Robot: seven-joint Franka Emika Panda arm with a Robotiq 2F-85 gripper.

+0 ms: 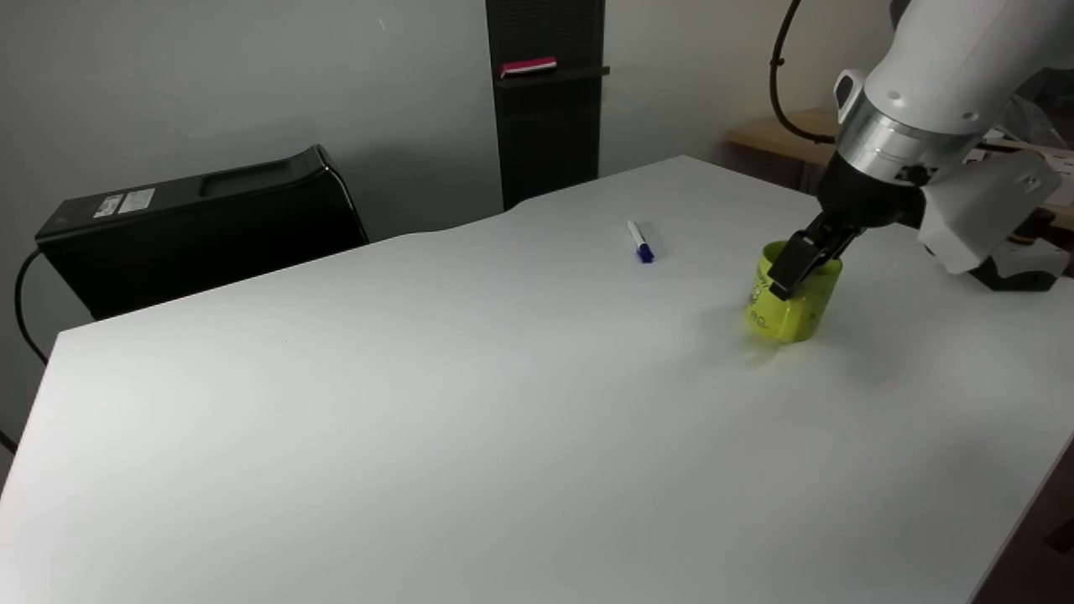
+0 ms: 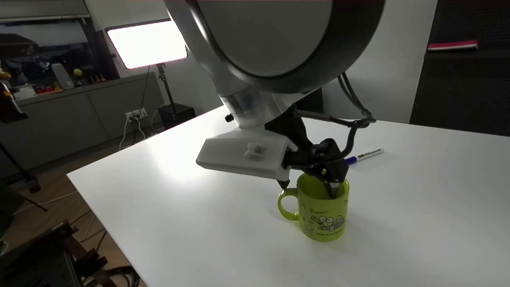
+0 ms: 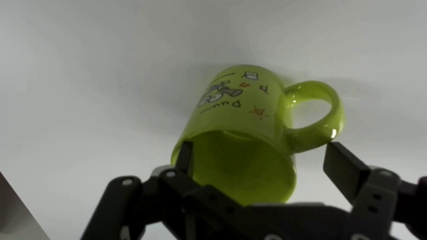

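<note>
A yellow-green mug with cartoon prints stands upright on the white table, near the right side of exterior view 1. Over its mouth is my gripper, its fingers wide apart. In the wrist view one finger overlaps the left part of the mug's rim. The other finger is out to the right, just past the handle. Exterior view 2 shows one fingertip at the mug's opening and the other above the handle side. Whether either finger touches the mug, I cannot tell.
A white marker with a blue cap lies on the table behind the mug. The table's middle and left are bare. At the back left is a black box-like device; a light panel glows beyond the table.
</note>
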